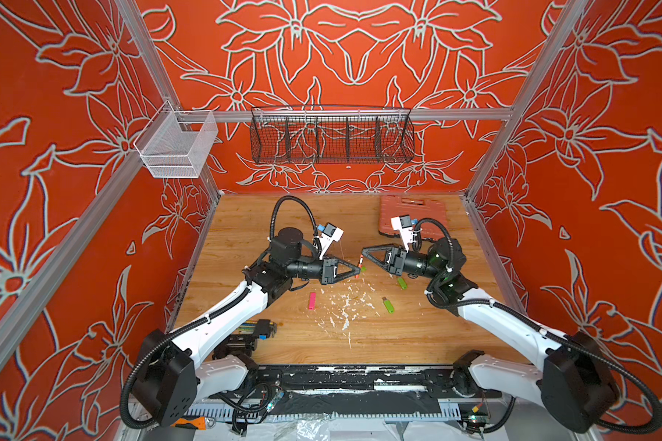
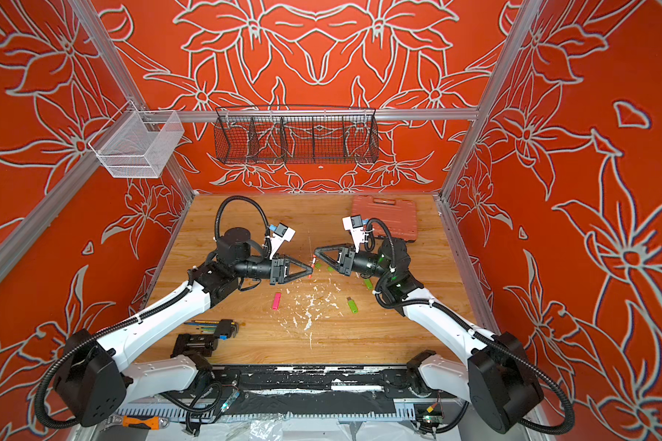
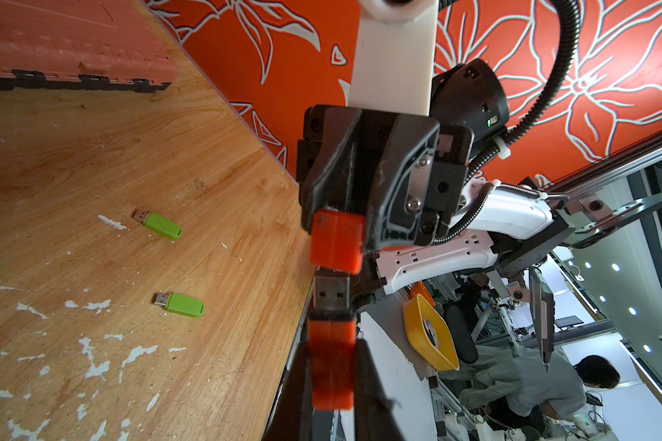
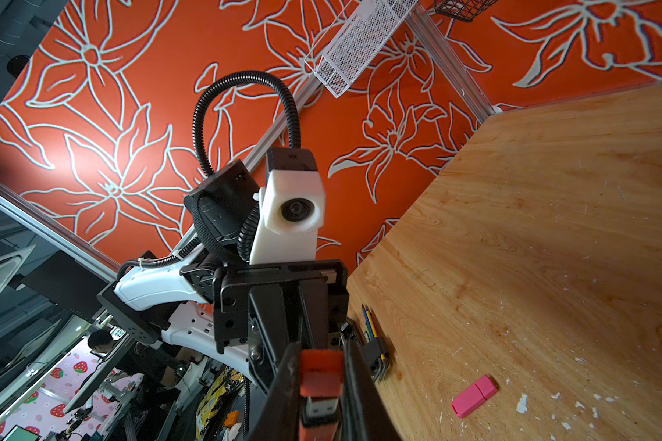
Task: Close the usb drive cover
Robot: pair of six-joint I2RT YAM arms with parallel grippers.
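Note:
My left gripper (image 1: pixel 356 270) is shut on the orange USB drive body (image 3: pixel 332 364), held level above the table's middle, its metal connector (image 3: pixel 331 294) pointing to the back. My right gripper (image 1: pixel 362 253) is shut on the orange cover (image 3: pixel 336 241) just over that connector. In the left wrist view the connector still shows between cover and body. In the right wrist view the two orange parts line up front to back, with the cover (image 4: pixel 321 371) at the back.
Green USB drives (image 1: pixel 388 304) and a pink one (image 1: pixel 312 300) lie on the wooden table (image 1: pixel 220 242). A red case (image 1: pixel 412 213) is at the back right, tools at the front left (image 1: pixel 253 329). A black wire basket (image 1: pixel 331 136) hangs on the back wall.

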